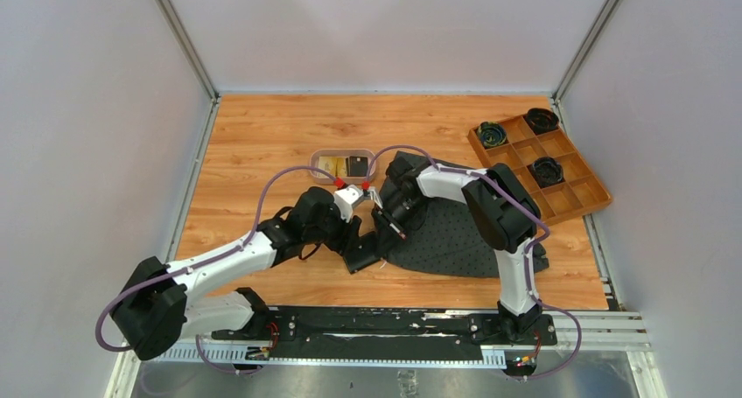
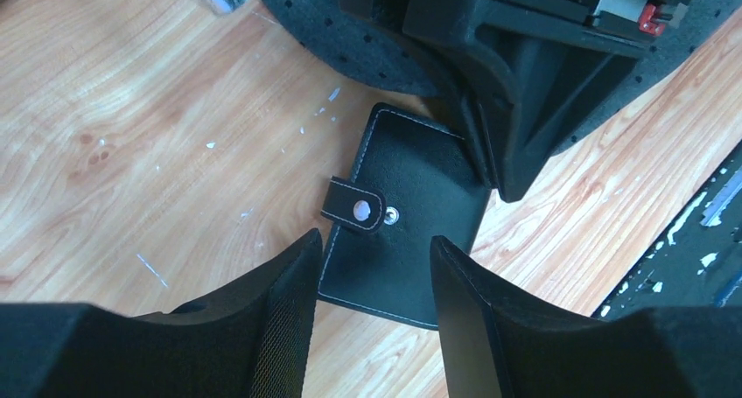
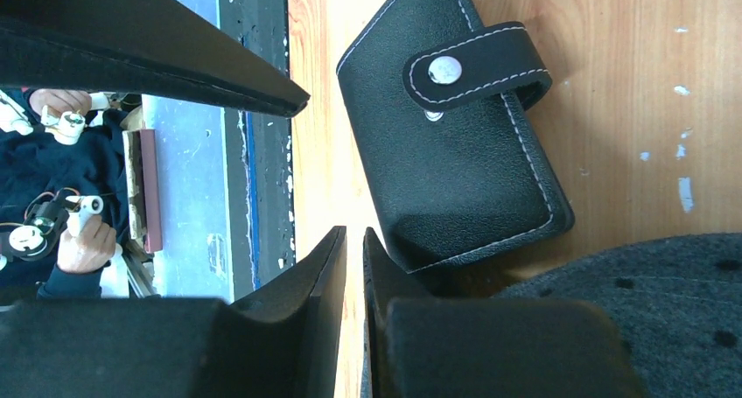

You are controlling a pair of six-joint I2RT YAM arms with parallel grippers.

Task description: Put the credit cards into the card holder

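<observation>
The black leather card holder (image 2: pixel 411 249) lies on the wooden table, its snap strap (image 3: pixel 472 61) on top. Over it, my left gripper is open with nothing between its fingers, the holder showing below. My right gripper is beside the holder, its fingertips a narrow gap apart with nothing seen between them; in the left wrist view its black body hangs over the holder's upper corner. Behind both grippers, a pink-rimmed container (image 1: pixel 314 164) holds yellowish and black cards (image 1: pixel 334 166).
A dark dotted mat (image 1: pixel 455 249) lies under the right arm. A wooden compartment box (image 1: pixel 577 184) with coiled dark items stands at the back right. The table's back left is clear.
</observation>
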